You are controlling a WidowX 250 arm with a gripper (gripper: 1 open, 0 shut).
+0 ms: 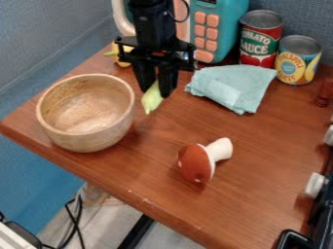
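Observation:
My black gripper (155,76) hangs above the table just right of the wooden bowl (85,115). A pale yellow-green item (151,96), long and corn-like, hangs from between its fingers, shut on it, near the bowl's right rim. A red-and-white toy mushroom (200,162) lies at the front middle. A light blue cloth (229,88) lies behind, to the right of the gripper.
A tomato sauce can (260,41), a yellow can (298,61) and a teal toy appliance (220,27) stand at the back. A yellow object is partly hidden behind the arm. Black equipment (309,231) sits at the right edge.

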